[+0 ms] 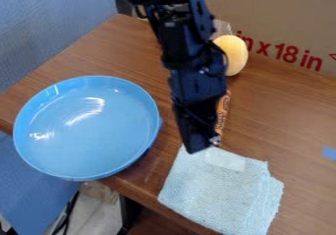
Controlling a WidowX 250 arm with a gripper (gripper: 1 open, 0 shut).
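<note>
The dark arm reaches down from the top of the camera view, its gripper [197,136] low at the top edge of a folded white cloth [221,195]. An orange, patterned stick-like item [223,108] lies mostly hidden behind the gripper. Whether the fingers are open, shut or on that item cannot be told. A blue plate [82,123] lies left of the gripper, apart from it.
A yellow oval object [233,52] stands at the back, before a cardboard box [289,18]. The wooden table [296,121] is clear at the right and back left. Its near left edge runs beneath the plate.
</note>
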